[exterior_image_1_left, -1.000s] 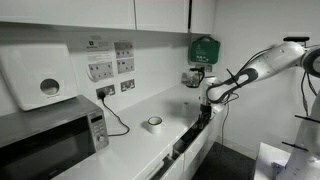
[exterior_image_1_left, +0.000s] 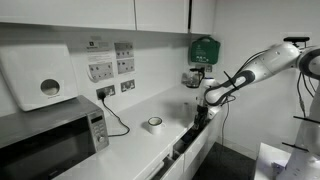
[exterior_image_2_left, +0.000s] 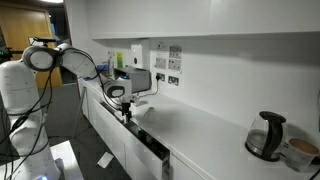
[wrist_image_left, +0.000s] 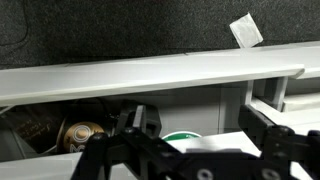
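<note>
My gripper is open above a pulled-out drawer (wrist_image_left: 185, 98), its two dark fingers well apart and nothing held between them. Inside the drawer, a round green-and-white item (wrist_image_left: 182, 136) shows partly behind the gripper body. To its left lies a round brown-topped item (wrist_image_left: 80, 134) among dark things too shadowed to name. The drawer's white front edge (wrist_image_left: 150, 76) crosses the wrist view above the fingers. In exterior view 2 the gripper (exterior_image_2_left: 127, 117) is low at the far end of the open drawer (exterior_image_2_left: 152, 156).
On the counter are a microwave (exterior_image_1_left: 55, 142) and a white pot (exterior_image_1_left: 155, 125). A kettle (exterior_image_2_left: 265, 135) occupies the counter's other end. Upper cabinets (exterior_image_2_left: 220, 28) overhang the counter. Dark floor (wrist_image_left: 140, 30) with a pale scrap (wrist_image_left: 246, 31) lies beyond the drawer front.
The arm's hand has shifted slightly left in exterior view 1. The drawer and the counter objects look unchanged.
</note>
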